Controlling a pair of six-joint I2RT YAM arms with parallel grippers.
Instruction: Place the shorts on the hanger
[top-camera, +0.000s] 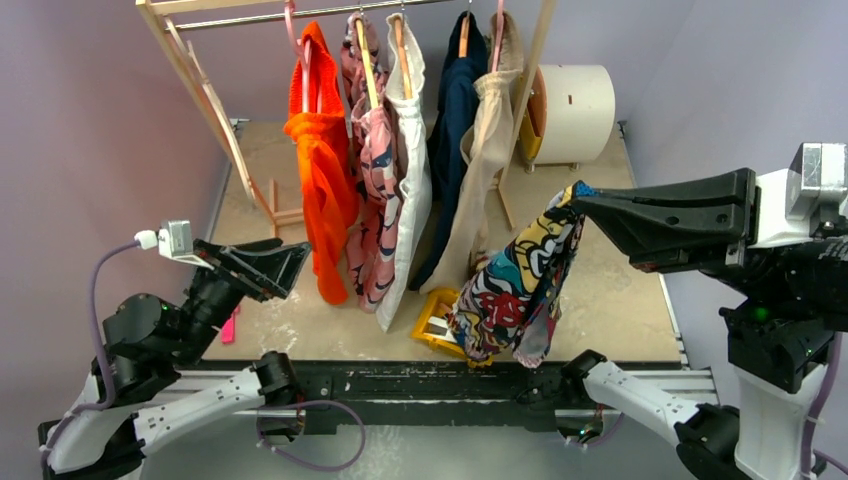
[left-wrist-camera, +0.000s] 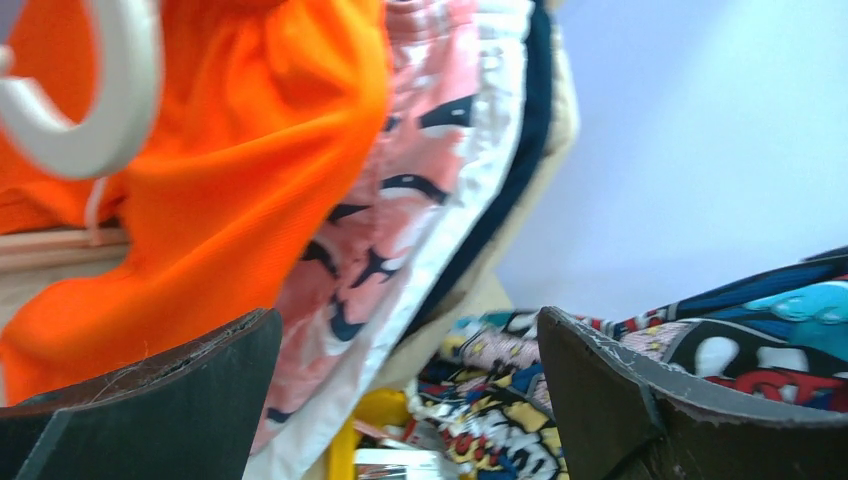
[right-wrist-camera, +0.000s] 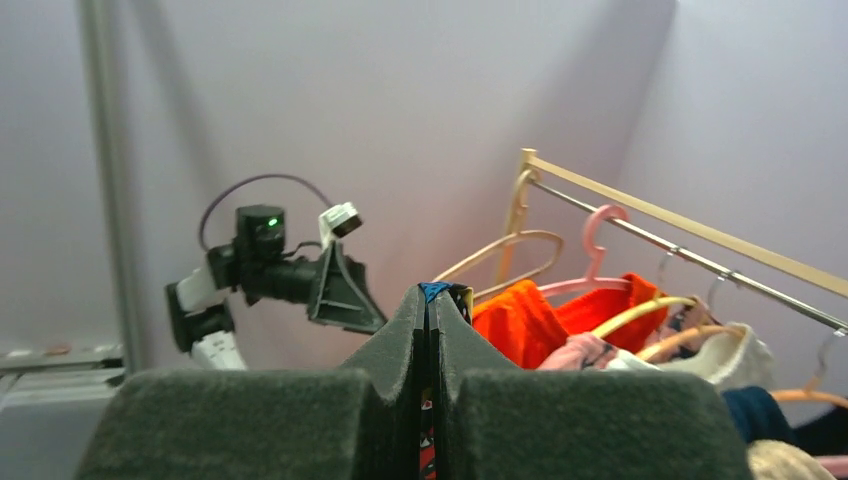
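Note:
The multicoloured cartoon-print shorts (top-camera: 510, 285) hang from the tips of my right gripper (top-camera: 582, 199), which is shut on their upper edge. In the right wrist view a small blue bit of the shorts (right-wrist-camera: 435, 290) shows between the fingertips, with a thin strip of red-and-black print below it between the fingers. My left gripper (top-camera: 293, 272) stands open and empty to the left of the orange garment (top-camera: 325, 190). Part of the shorts (left-wrist-camera: 500, 425) appears low in the left wrist view, well beyond the left fingers. A curved wooden piece (right-wrist-camera: 535, 236), looking like a bare hanger, is at the rack's left end.
Several garments hang from the rack bar (top-camera: 330, 11), including pink-patterned, white (top-camera: 410, 180), navy and beige (top-camera: 490, 130) ones. Under the shorts, a yellow bin (top-camera: 430, 330) is partly covered. A white drum (top-camera: 575, 115) stands at the back right. The right table area is clear.

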